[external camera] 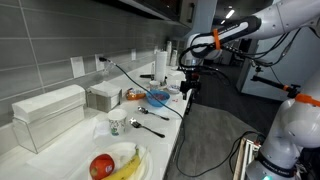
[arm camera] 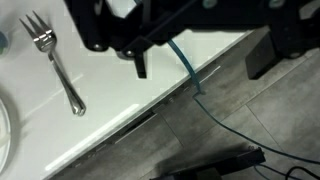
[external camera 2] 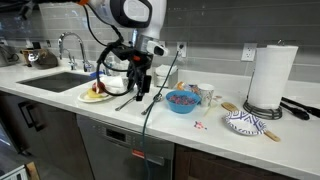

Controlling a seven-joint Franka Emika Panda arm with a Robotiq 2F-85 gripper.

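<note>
My gripper [external camera: 189, 90] hangs in the air by the counter's front edge, open and empty. In the wrist view its dark finger [arm camera: 140, 64] stands apart from the other, over the counter edge and floor. A silver fork [arm camera: 58, 62] lies on the white counter to the left in that view, clear of the fingers. Two utensils show in exterior view 1, the nearer one [external camera: 148, 130] close to a patterned mug [external camera: 117, 122]. A blue bowl [external camera 2: 183, 101] with contents that I cannot make out rests farther along the counter.
A plate [external camera: 143, 155] bears a red apple [external camera: 101, 167] and a banana [external camera: 126, 170]. A blue cable [arm camera: 185, 65] crosses the counter edge beneath the gripper. A paper towel roll [external camera 2: 270, 78] and patterned plate [external camera 2: 245, 122] stand farther along.
</note>
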